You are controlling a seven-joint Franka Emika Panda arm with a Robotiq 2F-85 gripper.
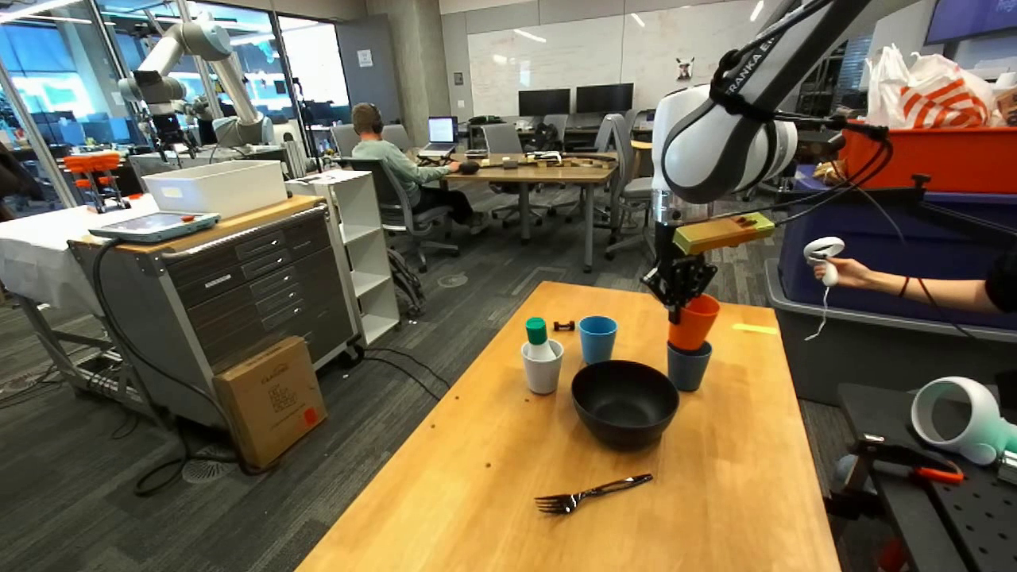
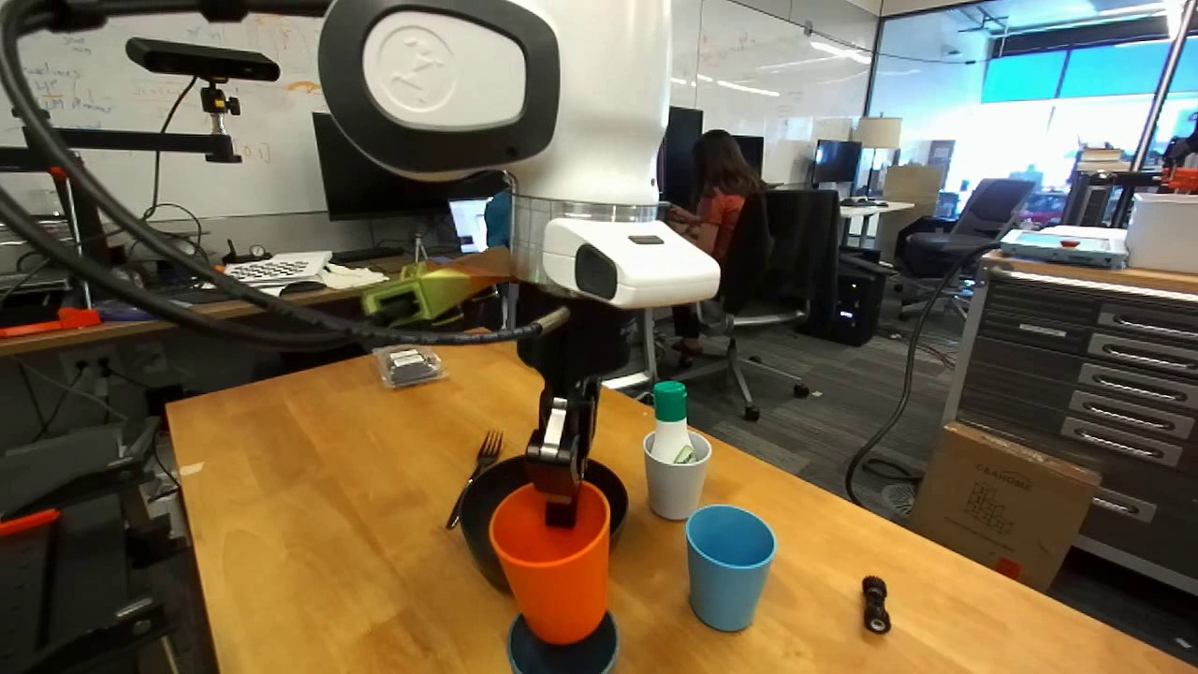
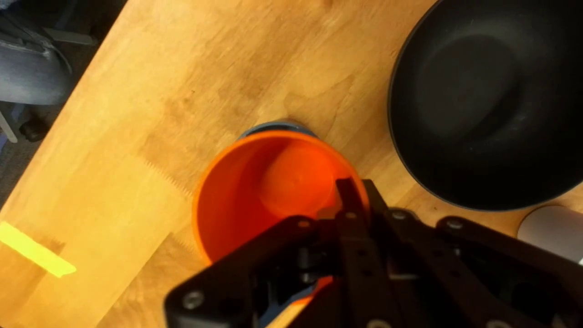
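Note:
An orange cup (image 1: 697,326) hangs slightly tilted, its rim pinched by my gripper, which is shut with one finger inside the cup and one outside. Its base overlaps the mouth of a dark blue-grey cup (image 1: 688,369) standing on the table. In the second exterior view the orange cup (image 2: 552,573) hides much of the dark cup (image 2: 562,652). Seen from the wrist, only a sliver of the dark cup's rim (image 3: 278,126) shows past the orange one. Whether the base is inside the dark cup or just above it, I cannot tell.
A black bowl (image 1: 625,408) sits close beside the dark cup. Nearby are a light blue cup (image 1: 597,339), a grey cup (image 1: 543,370) holding a green-capped bottle (image 1: 538,335), a small black object (image 2: 875,605) and a black fork (image 1: 593,494). Yellow tape (image 3: 35,250) marks the table.

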